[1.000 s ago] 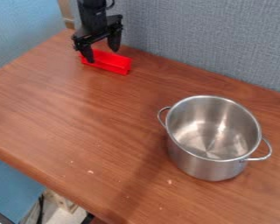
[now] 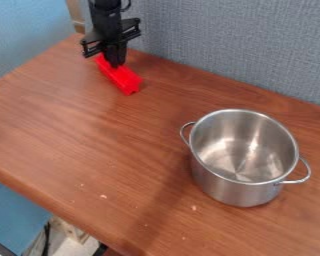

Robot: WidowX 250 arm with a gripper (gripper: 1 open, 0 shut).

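Note:
My black gripper [image 2: 111, 55] is at the back left of the table, low over the upper end of a red block [image 2: 123, 80], which lies on the wood angled toward the front right. Its fingers are dark and overlap the block's far end, so I cannot tell whether anything is between them. A steel pot [image 2: 244, 157] with two handles stands on the right side of the table.
The wooden table [image 2: 83, 150] is clear across its middle and front left. A grey padded wall [image 2: 230, 45] runs along the back, and the table's left edge drops to a blue surface.
The red block has turned from lying nearly sideways to a steeper diagonal, its near end now lower in view. My gripper has shifted slightly, staying over its far end.

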